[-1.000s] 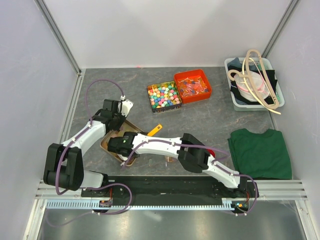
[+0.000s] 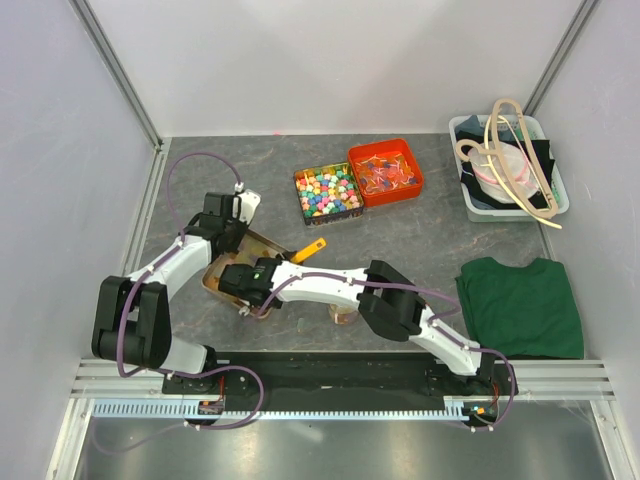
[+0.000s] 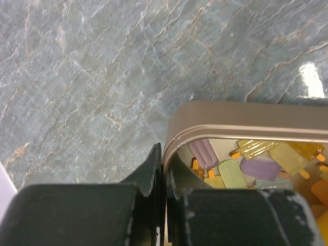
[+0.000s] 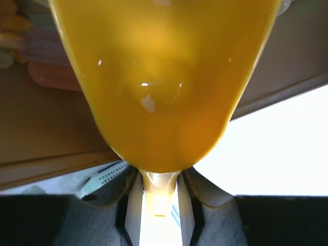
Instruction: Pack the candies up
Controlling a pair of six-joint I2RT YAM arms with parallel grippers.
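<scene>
A tan box (image 2: 263, 242) sits at the left of the table, partly covered by both arms. Inside it lie popsicle-shaped candies (image 3: 233, 174) in purple, green, yellow and orange. At the box's rim, my left gripper is shut on the wall near a rounded corner. A glossy yellow scoop (image 4: 159, 102) fills much of the right wrist view. My right gripper is shut on the narrow end of this scoop, over the box. In the top view the scoop's yellow end (image 2: 308, 251) sticks out beside the right arm; the right fingertips are hidden there.
Behind the box stand a tray of colourful candies (image 2: 330, 218) and a red bin (image 2: 417, 187) of wrapped sticks. A green cloth (image 2: 520, 310) lies at the right, below a white basket (image 2: 490, 214). The table's right middle is clear.
Over the box, my right gripper and the scoop have shifted slightly, the scoop's end moving a little up and to the right. A red object seen by the right arm before is now hidden.
</scene>
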